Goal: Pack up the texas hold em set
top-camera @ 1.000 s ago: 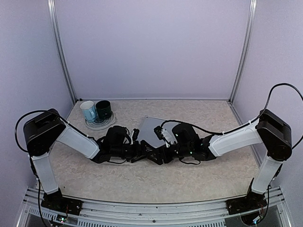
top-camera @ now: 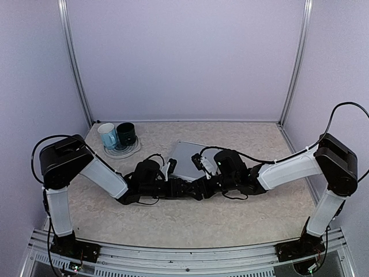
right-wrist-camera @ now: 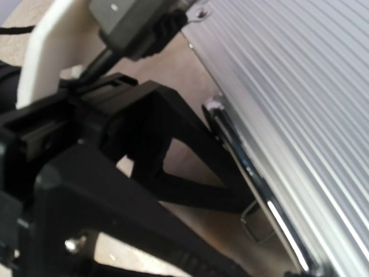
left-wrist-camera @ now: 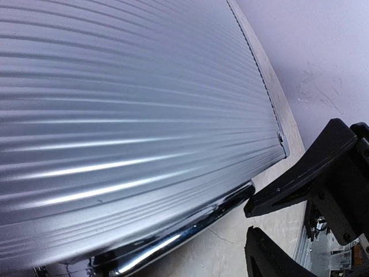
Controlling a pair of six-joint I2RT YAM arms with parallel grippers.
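Note:
A ridged silver case [top-camera: 187, 156] lies closed on the table, partly hidden by both arms in the top view. Its dark, shiny handle [left-wrist-camera: 190, 228] runs along the near edge. My left gripper is at the handle's end, its fingertips close together; what lies between them cannot be made out. From the other side my right gripper reaches the same edge with its fingers parted. A thin wire latch loop [right-wrist-camera: 255, 224] shows close to those fingertips, below the handle. In the top view the two grippers nearly meet, and their tips are hard to separate.
A light blue mug [top-camera: 107, 135] and a dark green mug [top-camera: 126, 134] stand on a stack of clear coasters or plates [top-camera: 122, 152] at the back left. Bare table [top-camera: 190, 222] lies in front of the arms and at the back right.
My left arm has shifted right, and its gripper has come closer to the right one at the case's near edge. The right arm has moved only slightly. Case and mugs stay put.

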